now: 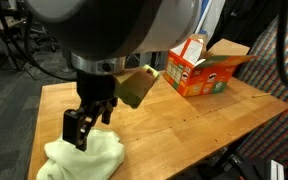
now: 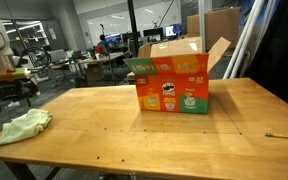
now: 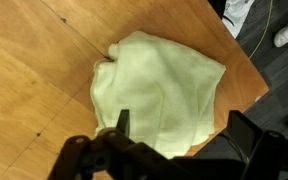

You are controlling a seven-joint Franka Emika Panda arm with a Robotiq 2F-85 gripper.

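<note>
A pale cream cloth (image 3: 159, 90) lies flat and slightly rumpled near one corner of the wooden table, as the wrist view shows from above. In exterior view 1 the same cloth (image 1: 76, 163) is partly covered by my gripper (image 1: 93, 143), which hangs over it with its fingers spread. Nothing is between the fingers. Seen from the wrist, the gripper straddles the cloth's lower part, one dark fingertip on each side. Exterior view 2 has the cloth (image 2: 24, 125) at the far left, with the gripper (image 2: 12, 105) above it.
An open red and green cardboard box (image 1: 199, 75) stands at the table's back right. A pencil (image 2: 283, 136) lies at the right in exterior view 2. The table's middle (image 2: 104, 125) is bare. The table edge runs close to the cloth.
</note>
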